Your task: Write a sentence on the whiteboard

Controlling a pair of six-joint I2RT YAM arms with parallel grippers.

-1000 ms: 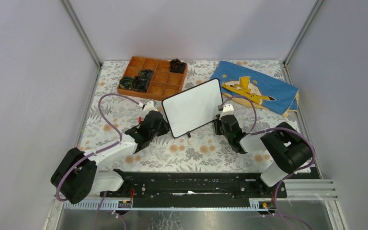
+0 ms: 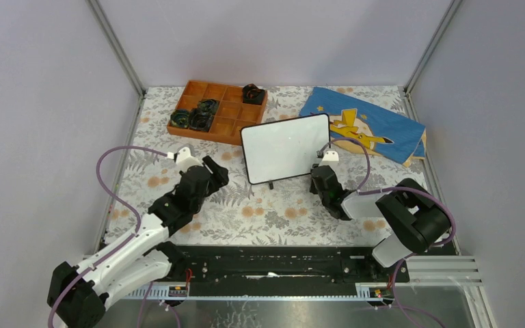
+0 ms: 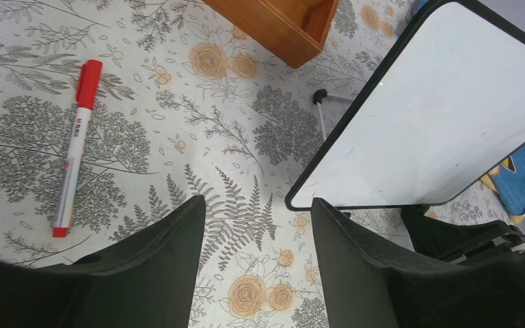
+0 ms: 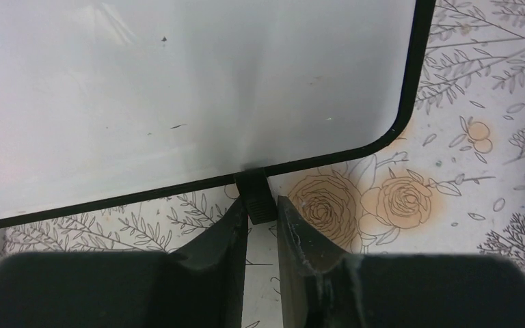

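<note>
The whiteboard [image 2: 284,147] lies tilted in the middle of the table, black-edged, with no writing visible. My right gripper is shut on the black tab [image 4: 256,195] at the board's lower edge, near its right corner. Left of the board, my left gripper [image 2: 220,175] stands open; its fingers [image 3: 167,239] are well apart with nothing between them. A red-capped white marker [image 3: 75,150] rests on the table in the left wrist view, left of those fingers. From the top, the left arm seems to hide the marker.
An orange compartment box [image 2: 229,113] with dark coiled items sits behind the board. To the back right lies a blue cloth [image 2: 383,123] with a yellow figure. Bare patterned tablecloth [image 2: 273,222] spreads in front of the board.
The left gripper has backed away to the left from the board's left edge. The board has shifted slightly right and turned a little more level; the right gripper moved only slightly.
</note>
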